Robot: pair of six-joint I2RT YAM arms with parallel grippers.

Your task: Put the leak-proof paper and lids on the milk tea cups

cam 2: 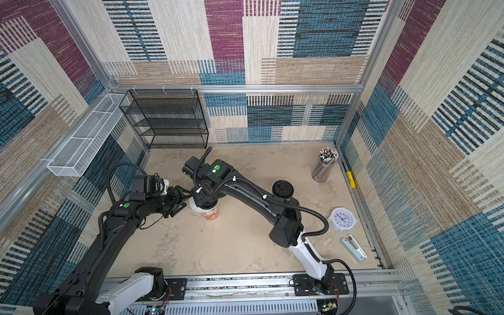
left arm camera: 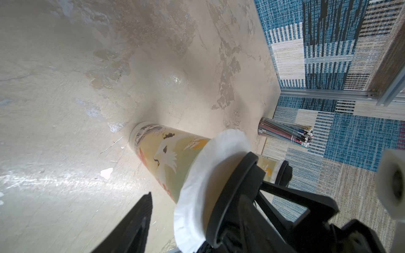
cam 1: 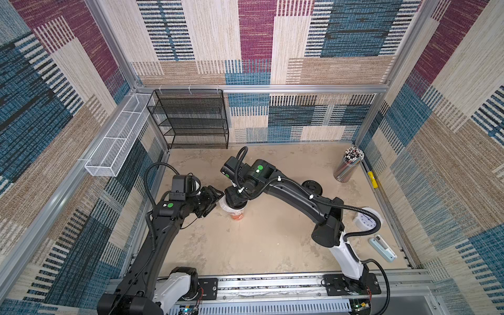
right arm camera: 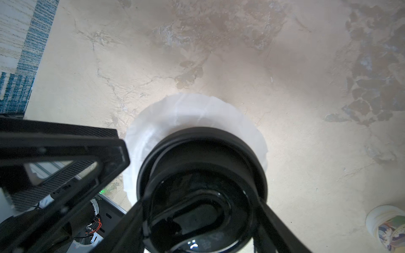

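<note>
A patterned milk tea cup (left arm camera: 168, 158) stands upright on the table. White leak proof paper (right arm camera: 181, 111) spreads out from under the black lid (right arm camera: 202, 132) at its top, its margin sticking out all round in the right wrist view. My right gripper is open, its fingers on either side of the lid. Left of the cup, my left gripper (cam 1: 215, 201) stands partly open, fingers (left arm camera: 132, 227) apart near the edge of paper and lid. Whether a finger touches the lid is unclear. A second cup (left arm camera: 268, 165) with a black lid (cam 2: 282, 189) stands farther right.
A pencil holder (cam 1: 348, 165) stands at the back right, with a clock (cam 2: 342, 218) and a stapler (cam 2: 353, 247) nearer the front right. A black wire rack (cam 1: 191, 123) is at the back left. The front middle of the table is bare.
</note>
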